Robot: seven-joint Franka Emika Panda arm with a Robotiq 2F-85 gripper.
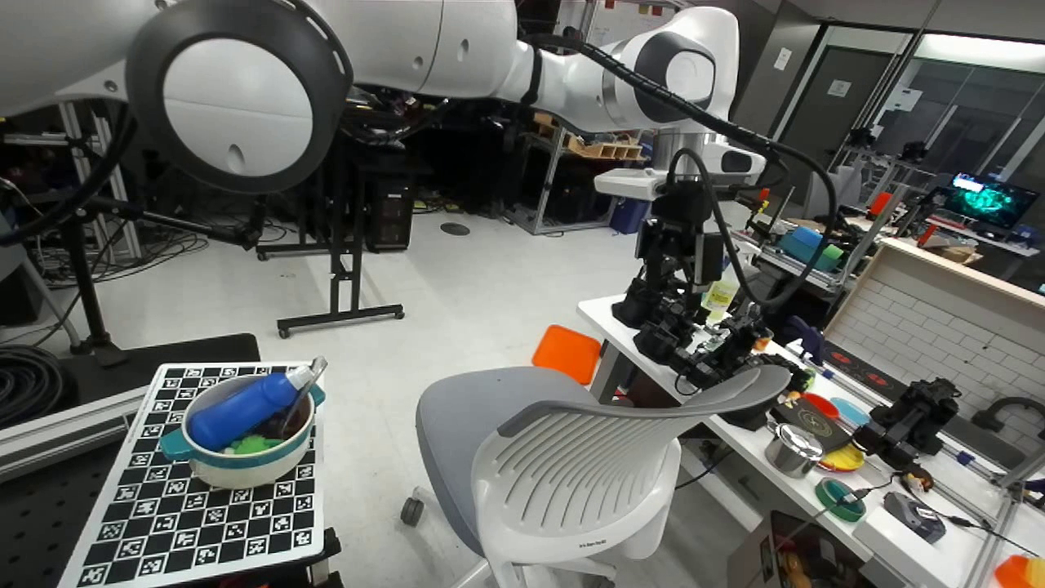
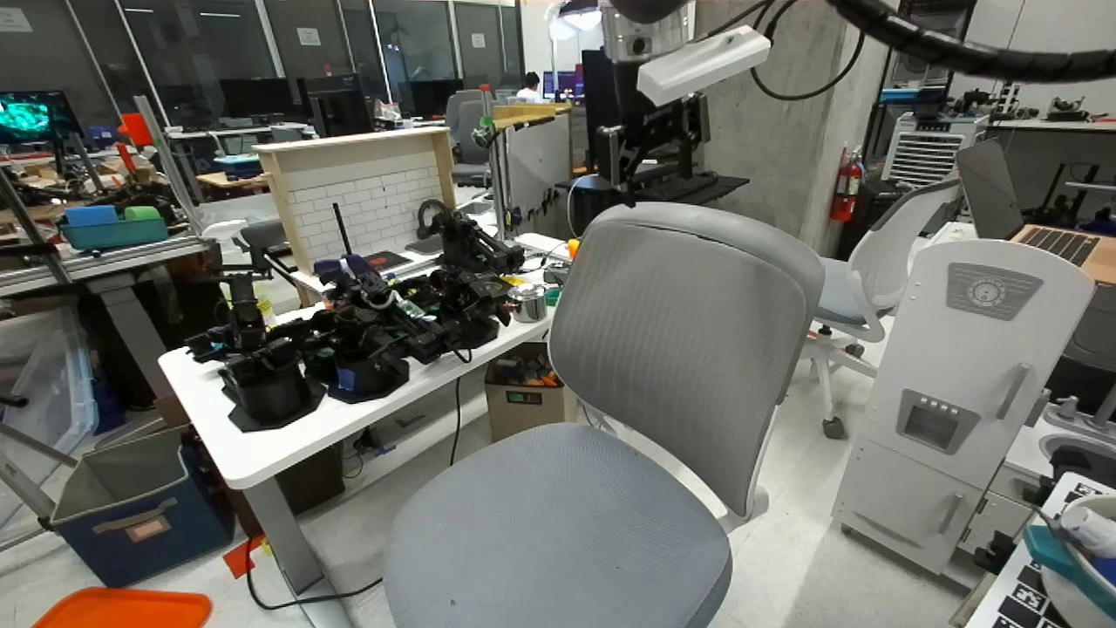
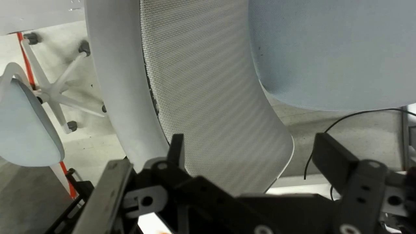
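Note:
High in the room, my gripper (image 1: 678,276) hangs pointing down, empty. In the wrist view its dark fingers (image 3: 178,150) stand wide apart, so the gripper is open with nothing between them. A grey chair (image 3: 222,97) fills most of that view beneath the gripper; its mesh back lies under the gap. In the second exterior view the gripper hangs above the chair's back (image 2: 680,314). A white pot with teal handles (image 1: 245,472) holds a blue bottle (image 1: 240,412) and a green item, far from the gripper.
A checkered board (image 1: 147,510) bears the pot. The white table (image 2: 251,450) carries several black robot arms, a metal pot (image 1: 793,449) and dishes. A white toy kitchen unit (image 2: 931,419) stands at the right. Open floor (image 1: 362,392) lies between board and chair.

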